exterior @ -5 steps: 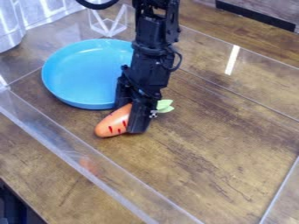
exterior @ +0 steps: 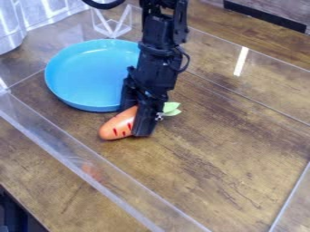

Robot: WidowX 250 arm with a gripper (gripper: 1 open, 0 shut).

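Note:
An orange toy carrot (exterior: 118, 127) with dark stripes and pale green leaves lies on the wooden table, just in front of a blue plate (exterior: 75, 72). My black gripper (exterior: 137, 123) reaches down over the middle of the carrot and is shut on it, its fingers partly hiding the carrot's body. The leaves show to the right of the fingers. The arm covers the right edge of the plate.
A clear plastic strip (exterior: 85, 170) runs along the table's left front. A white object (exterior: 7, 23) stands at the top left corner. The wooden table (exterior: 224, 136) is clear on the right.

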